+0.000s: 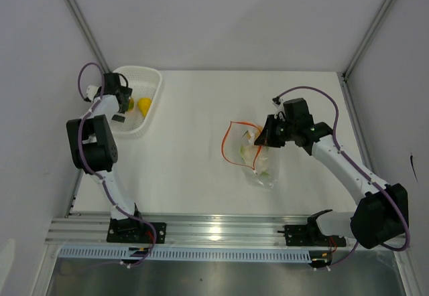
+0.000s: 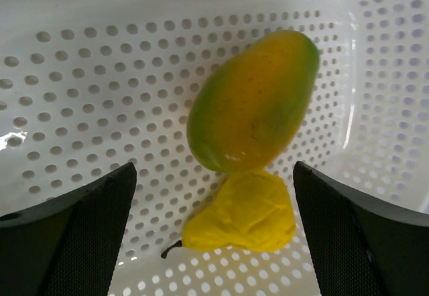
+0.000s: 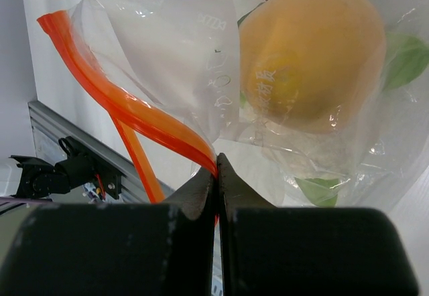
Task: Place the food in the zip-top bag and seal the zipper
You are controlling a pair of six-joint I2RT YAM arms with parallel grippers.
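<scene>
My left gripper is open over the white perforated basket (image 1: 151, 75); between and ahead of its fingers lie a green-yellow mango (image 2: 251, 102) and a yellow pear (image 2: 241, 212). The clear zip bag (image 1: 258, 172) with orange zipper (image 3: 134, 105) lies right of centre, an orange round food (image 3: 312, 48) and green leaves inside. My right gripper is shut at the bag's opening, on the orange zipper edge.
The white table (image 1: 188, 142) is clear between basket and bag. Metal rails border it, with walls at the sides and back.
</scene>
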